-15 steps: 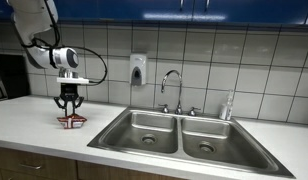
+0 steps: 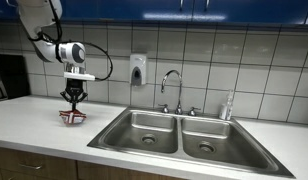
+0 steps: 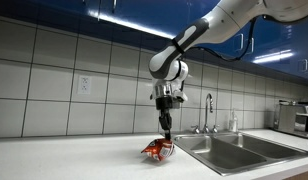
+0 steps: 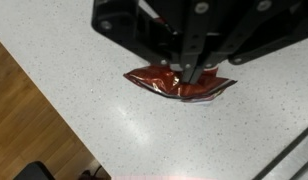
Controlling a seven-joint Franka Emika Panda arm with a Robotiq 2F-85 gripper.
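Observation:
A red, shiny packet (image 2: 72,117) is held just above the white counter to the left of the sink. My gripper (image 3: 166,138) points down at the top of this packet (image 3: 157,149), its fingers drawn together. In the wrist view, crinkled red foil (image 4: 159,80) spreads on both sides of the gripper. The fingertips reach the foil, and they look shut. Whether a thin fold is pinched between them cannot be made out, because the gripper body hides much of the packet.
A double steel sink (image 2: 184,137) with a tall faucet (image 2: 172,90) lies to the right of the packet. A clear bottle (image 2: 227,106) stands behind the sink. The white counter (image 3: 64,150) is bare on the packet's far side from the sink.
One second ago the fingers were spread above the packet. They have since come together at its top, and the packet's outline looks slightly different.

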